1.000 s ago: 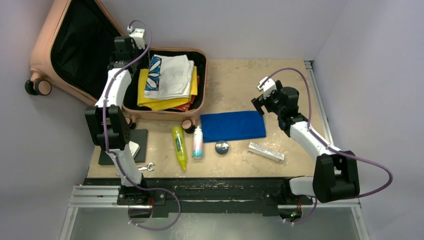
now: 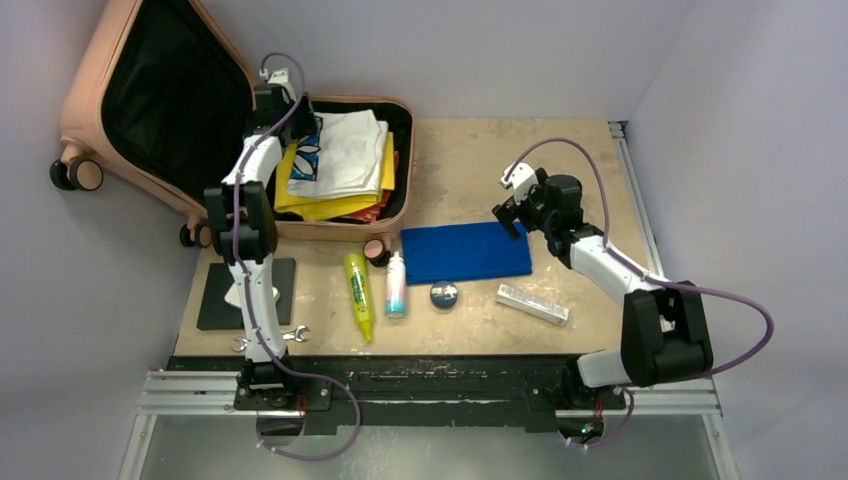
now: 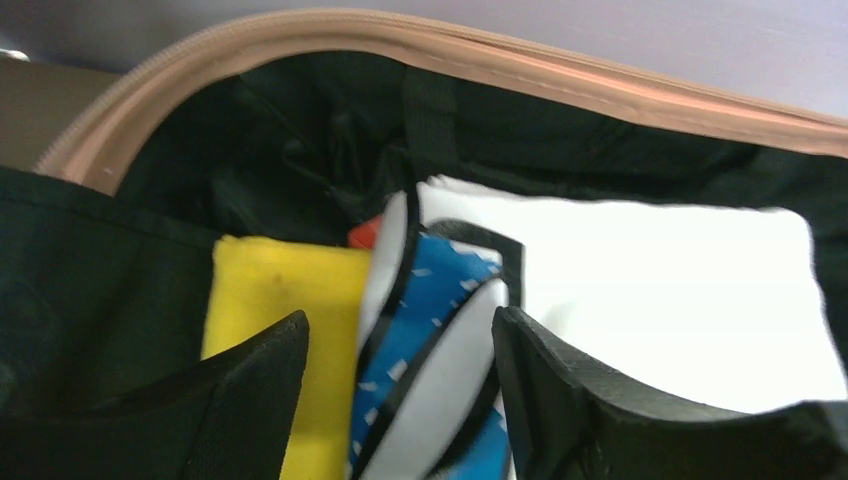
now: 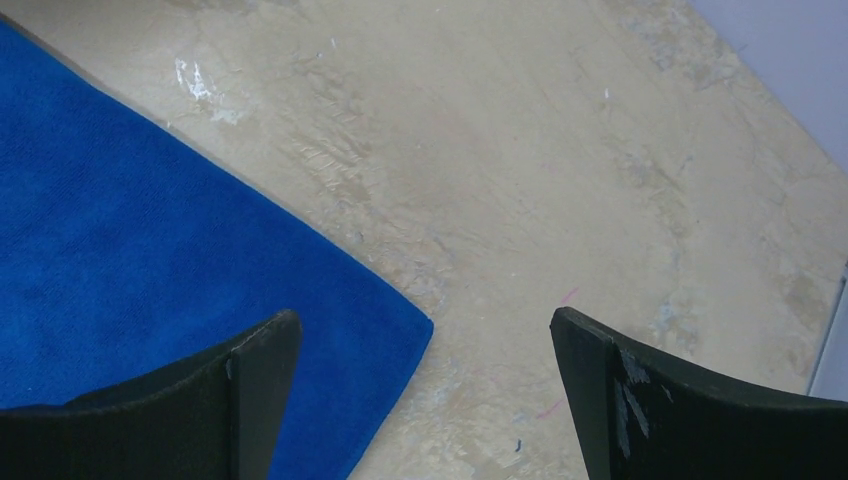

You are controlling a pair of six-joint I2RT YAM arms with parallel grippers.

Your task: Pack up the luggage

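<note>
An open pink suitcase (image 2: 409,170) holds folded clothes: a yellow one (image 3: 270,290), red underneath, and a white one (image 3: 660,290) with a blue-and-white patterned edge (image 3: 430,310). My left gripper is part open over that patterned edge, fingers either side of it; whether they touch it is unclear. My right gripper stands open, empty, above the upper right corner of a folded blue cloth (image 2: 465,255) on the table.
Along the front lie a yellow bottle (image 2: 359,295), a spray can (image 2: 395,285), a round tin (image 2: 443,295), a long box (image 2: 532,305), a wrench (image 2: 298,333) and a dark flat item (image 2: 215,300). The table's back right is clear.
My left gripper moved right over the clothes from the suitcase's rear left. The right arm has moved slightly left and toward the front.
</note>
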